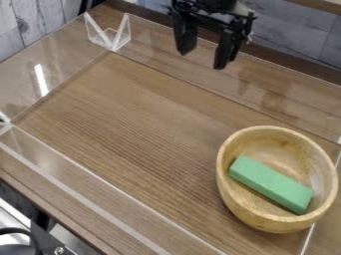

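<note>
A black two-fingered gripper hangs at the top centre of the view, over the back of the wooden table, its two fingers apart with nothing visible between them. A light wooden bowl sits at the front right, with a green block lying inside it. The gripper is well away from the bowl.
A clear plastic V-shaped piece stands at the back left. The middle of the table is clear. A dark cable shows at the bottom left, beyond the table's edge.
</note>
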